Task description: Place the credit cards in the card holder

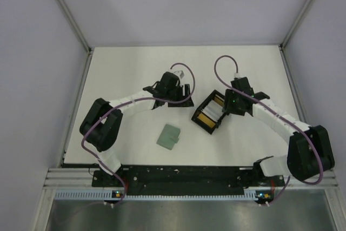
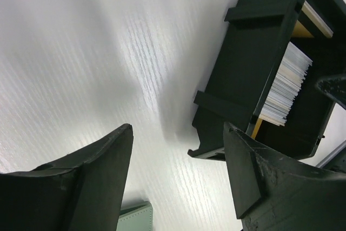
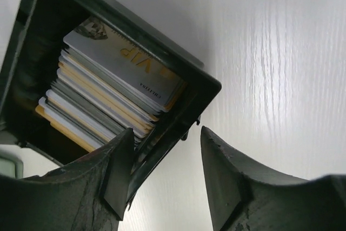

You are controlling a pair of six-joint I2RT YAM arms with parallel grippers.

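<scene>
Inside the black open box (image 1: 197,119) stands a row of white and yellowish cards (image 3: 102,93), one reading VIP. The box sits turned diagonally right of the table's middle. Over its right wall, my right gripper is part open, one finger at the wall and the other outside it, apart. My left gripper is open left of the box, nothing between its fingers; its right fingertip (image 2: 232,131) is near a lower box corner. A flat green card holder (image 1: 168,137) lies nearer the front; the left wrist view shows only its corner (image 2: 141,219).
The white table (image 1: 127,68) is bare at the back left and along the front right. Cables loop above both grippers. Grey side walls bound the workspace.
</scene>
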